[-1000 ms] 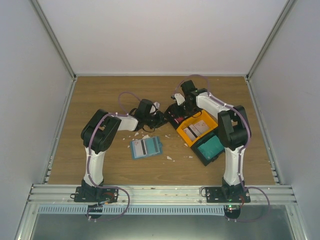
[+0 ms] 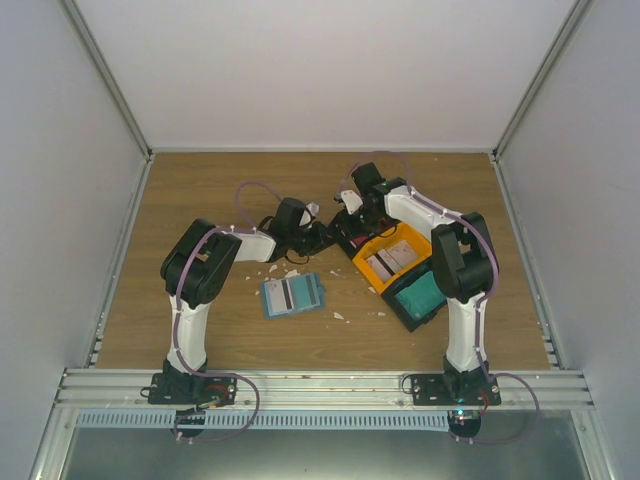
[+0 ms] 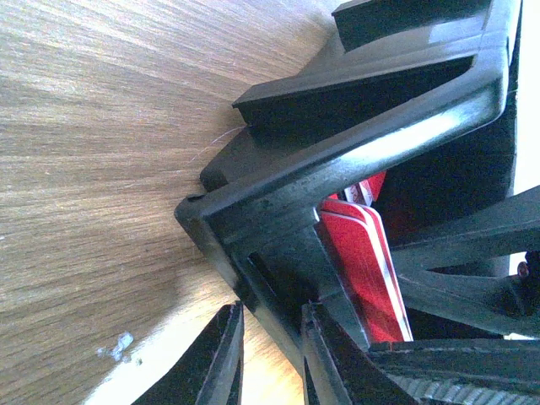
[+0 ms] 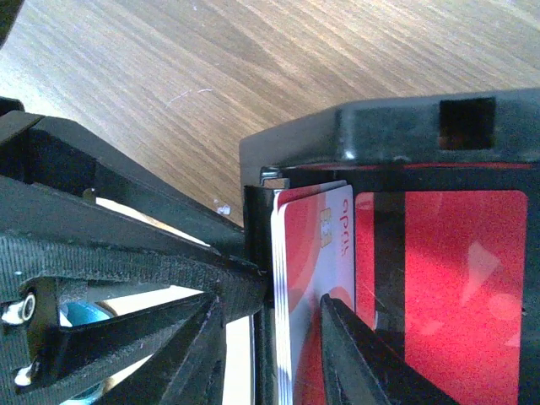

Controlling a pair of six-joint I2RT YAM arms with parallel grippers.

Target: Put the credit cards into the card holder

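Observation:
Red-and-white cards (image 4: 331,245) stand on edge against the left wall of a black box (image 4: 396,126), with more red cards (image 4: 464,287) lying deeper inside. My right gripper is open, its fingertips on either side of the standing cards and that wall. From the other side, my left gripper is shut on the box's wall, which runs between its fingers; the exact contact is partly hidden. In the top view, a light-blue piece with a pale panel and dark stripe, seemingly the card holder (image 2: 292,295), lies flat on the table.
Beside the black box stand an orange box (image 2: 376,282) with greyish cards and another black box with teal cards (image 2: 421,296). Small pale scraps are scattered nearby. Bare wooden table (image 2: 200,340) surrounds the blue piece, and both arms crowd the black box.
My right gripper has shifted left and a little down in the top view, to the left side of the black box. The left arm, the boxes and the blue piece look unmoved.

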